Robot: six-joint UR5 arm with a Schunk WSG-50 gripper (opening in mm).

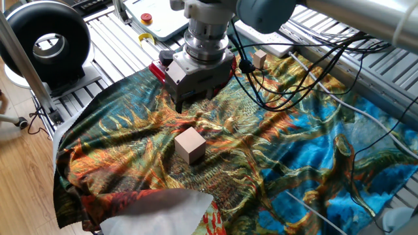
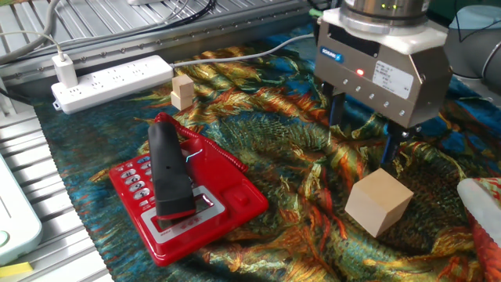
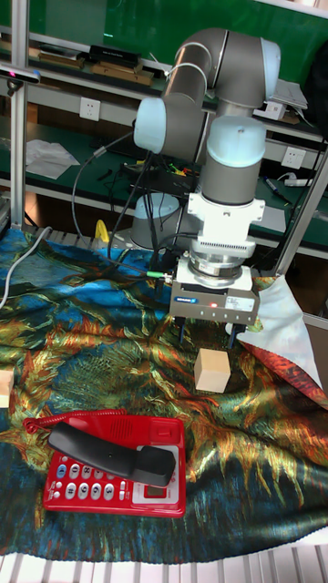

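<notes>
My gripper (image 2: 364,131) hangs above the cloth, its two dark fingers (image 2: 337,110) wide apart and nothing visible between them. A plain wooden cube (image 2: 380,202) sits on the cloth close by; in exterior view 3 it appears just below the fingertips. From exterior view 1 the cube (image 1: 190,145) stands clear of the gripper (image 1: 194,103). The red telephone (image 3: 107,418) rests on the cloth, with its black handset (image 3: 111,455) lying slantwise across it. In exterior view 1 the arm hides most of the phone.
Small wooden blocks (image 2: 182,92) stand beside a white power strip (image 2: 117,82). A rumpled patterned cloth (image 1: 124,156) covers the table, one corner folded over to its pale underside (image 1: 160,215). Loose black cables (image 1: 307,62) hang near the arm.
</notes>
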